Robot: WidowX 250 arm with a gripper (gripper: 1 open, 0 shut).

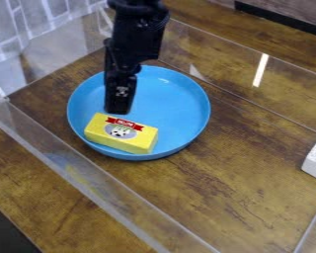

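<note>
A yellow box [122, 137] with a red label and a small printed picture lies in a blue round plate [177, 105], toward its front left. My black gripper [121, 92] hangs over the back left of the plate, above and behind the box, open, its dark fingers pointing down.
The plate rests on a wooden table [207, 203]. A white block [314, 155] sits at the right edge of the view. Transparent panels run along the left side and across the lower right. The table right of the plate is clear.
</note>
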